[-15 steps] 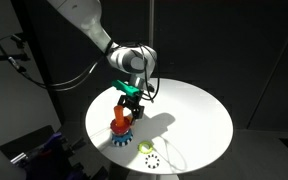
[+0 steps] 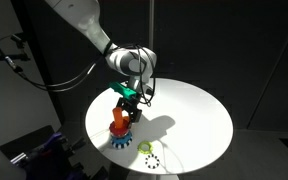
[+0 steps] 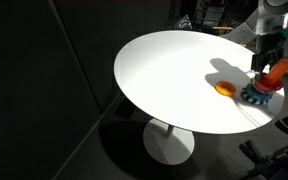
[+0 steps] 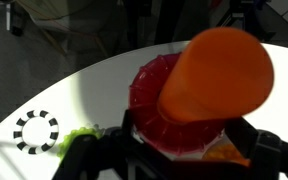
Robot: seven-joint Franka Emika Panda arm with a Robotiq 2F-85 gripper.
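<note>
An orange cylinder (image 4: 219,72) leans out of a red ridged cup-like piece (image 4: 164,118) in the wrist view. Below the red piece sits a blue scalloped base (image 2: 120,142), at the table's left side in the first exterior view. My gripper is open, its dark fingers (image 4: 106,150) spread to either side of the red piece's near part. Whether they touch it, I cannot tell. From the second exterior view, the orange cylinder (image 3: 279,71) tilts above the red piece (image 3: 268,86), close beside the gripper.
A green ring (image 2: 145,147) and a black-and-white ring (image 2: 152,162) lie near the front edge of the white round table (image 2: 199,120). A flat orange piece (image 3: 225,89) lies near the blue base. Much of the tabletop is clear.
Over the last second my gripper has shifted slightly left toward the stack. The orange cylinder looks a little more tilted. The rings on the table have stayed put.
</note>
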